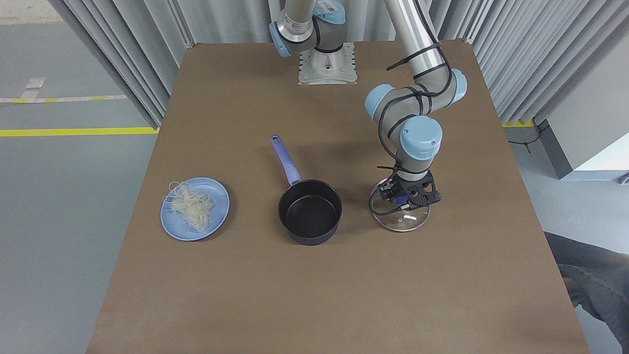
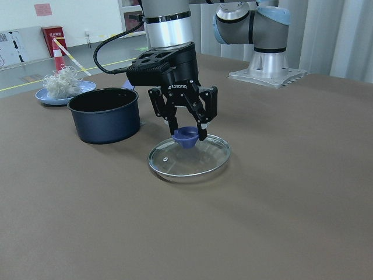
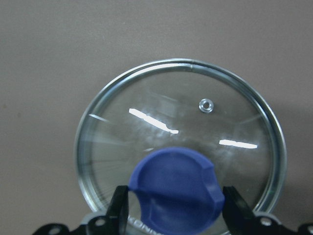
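The glass lid (image 2: 175, 163) with a blue knob (image 3: 176, 191) is at the table's right side, just right of the black saucepan (image 1: 309, 215) with its purple handle. My gripper (image 2: 186, 132) is over the lid, its fingertips on either side of the knob and touching it, shut on it in the wrist view. The lid sits at or very near the table surface. A blue plate (image 1: 177, 227) holding white stringy strands (image 1: 194, 206) lies left of the pan.
My own arm's base (image 1: 327, 71) stands at the back of the brown table (image 1: 330, 289). The front third of the table is clear.
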